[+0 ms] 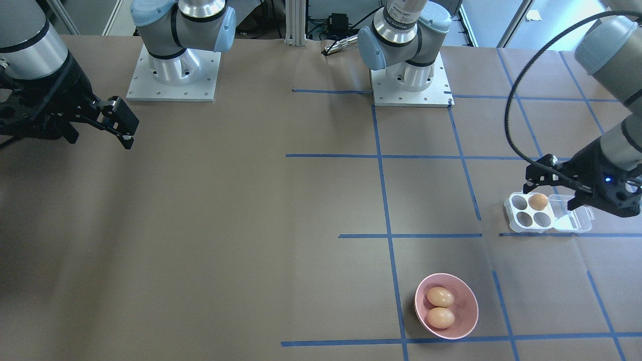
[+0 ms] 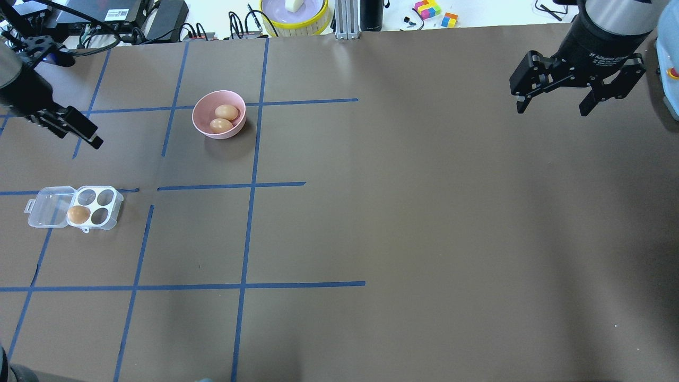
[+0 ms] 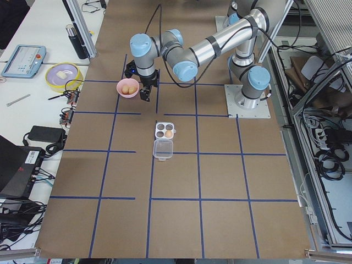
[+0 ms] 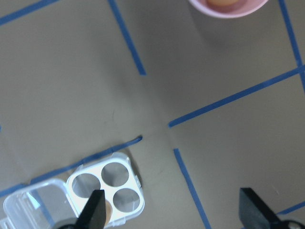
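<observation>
My gripper (image 1: pixel 547 180) hangs raised above and near the white egg carton (image 1: pixel 529 219), whose clear lid lies folded open. In the left wrist view the carton (image 4: pixel 114 174) sits at the lower left, partly behind my left finger, with nothing held between my spread fingers. One egg (image 1: pixel 537 201) is in the carton; the other cells look empty. A pink bowl (image 2: pixel 202 118) holds two eggs (image 1: pixel 440 297) and stands apart from the carton, at the edge of the left wrist view.
Another arm's black gripper (image 2: pixel 573 83) is at the far side, and further arm bases (image 1: pixel 385 96) stand at the back. The middle of the taped table is clear.
</observation>
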